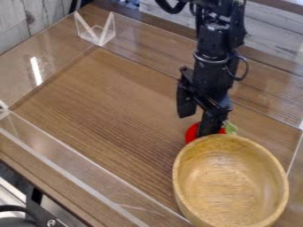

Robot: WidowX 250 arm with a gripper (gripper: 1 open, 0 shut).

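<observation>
My black gripper (207, 120) reaches down from the top right, its open fingers low over a red object (193, 133) with a green tip, just behind a large yellow wooden bowl (231, 186). The lower fingers partly cover the red object; whether they touch it I cannot tell.
The wooden table (95, 106) is clear across the left and middle. A clear plastic item (95, 31) stands at the back left. The bowl fills the front right corner.
</observation>
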